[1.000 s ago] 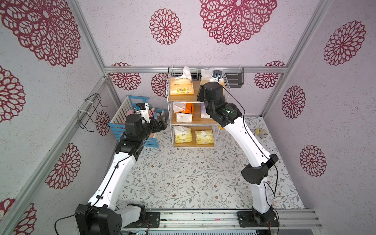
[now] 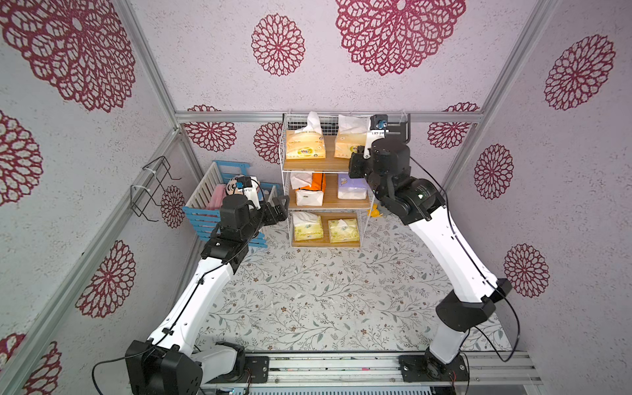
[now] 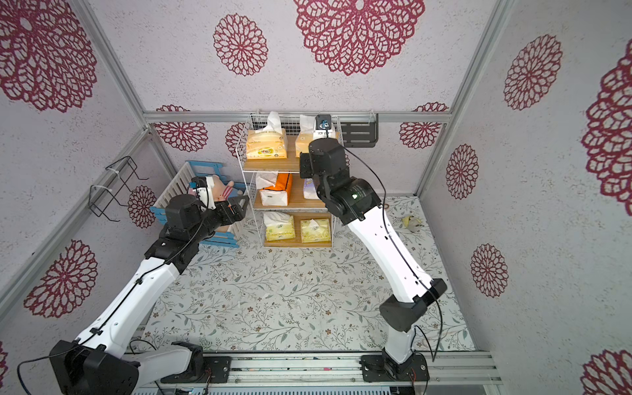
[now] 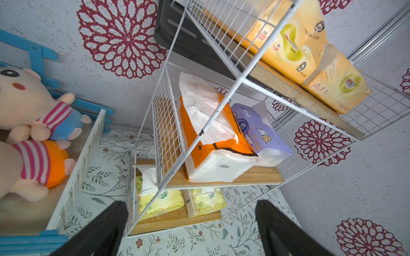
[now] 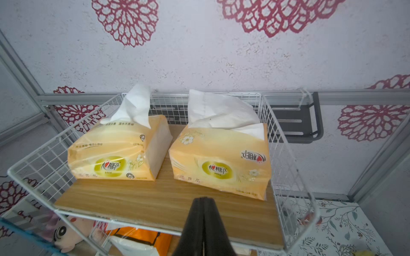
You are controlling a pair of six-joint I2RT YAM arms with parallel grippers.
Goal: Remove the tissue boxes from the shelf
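Observation:
A three-tier wire shelf holds tissue packs: two yellow ones (image 5: 113, 151) on top, orange (image 4: 220, 164) and purple (image 4: 258, 136) ones in the middle, two pale-yellow ones (image 2: 307, 227) below. My right gripper is shut, nothing showing between its fingers, in front of the top tier's right pack, at the tier's front edge in the right wrist view. My left gripper (image 2: 279, 208) stands open and empty at the shelf's left side, facing the middle tier.
A blue-and-white crate (image 3: 197, 233) with plush toys stands left of the shelf. A black rack (image 5: 294, 121) hangs behind it at the right. A wire rack (image 2: 148, 187) is on the left wall. The front of the table is clear.
My right gripper and arm have moved to the right along the shelf's front. My left gripper has shifted slightly right, toward the shelf. The packs look unmoved.

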